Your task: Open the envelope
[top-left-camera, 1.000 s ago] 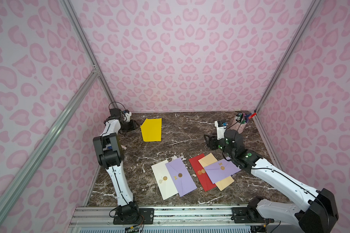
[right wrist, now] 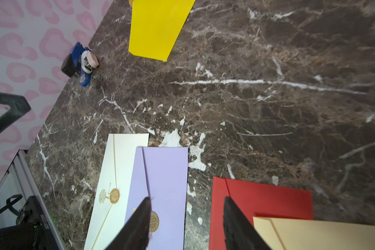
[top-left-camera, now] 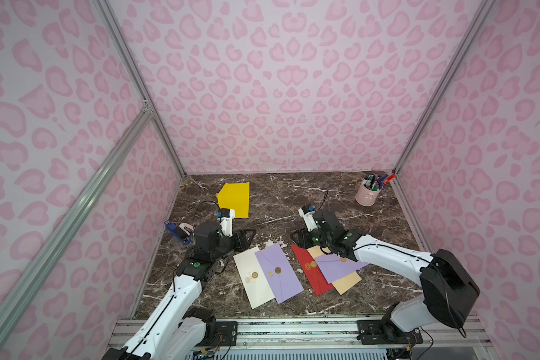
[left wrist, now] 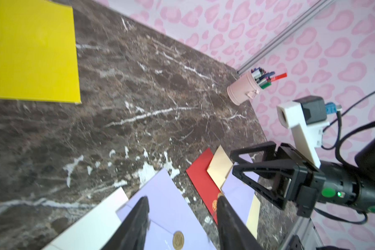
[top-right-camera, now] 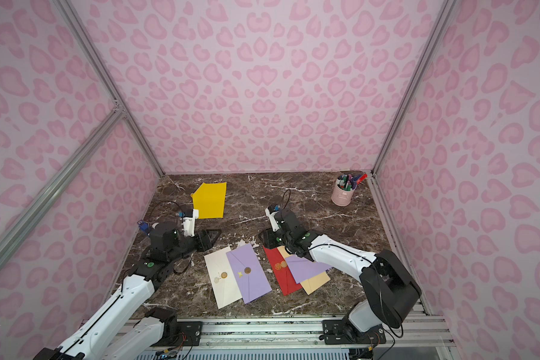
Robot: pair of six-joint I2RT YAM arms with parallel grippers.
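Note:
A yellow envelope (top-left-camera: 234, 201) lies at the back left. In the front, a white envelope (top-left-camera: 253, 288) is partly overlapped by a lilac one (top-left-camera: 286, 283) with a round gold seal (left wrist: 178, 240). Farther right, a red envelope (right wrist: 241, 193) lies partly under a cream one (right wrist: 320, 233), with a second lilac envelope (top-left-camera: 342, 268) across the cream one. Both grippers hang above the table, open and empty. My left gripper (top-left-camera: 249, 236) is behind the white and lilac pair; my right gripper (top-left-camera: 296, 237) is near the red envelope's back end.
A pink cup (top-left-camera: 366, 194) of pens stands at the back right. Small blue and white items (right wrist: 82, 62) sit at the left edge. Bare marble (top-left-camera: 282, 201) fills the middle back. The two grippers are fairly close together.
My left arm has swung from the back left toward the front middle. My right gripper has moved left and toward the front. The envelopes lie as before.

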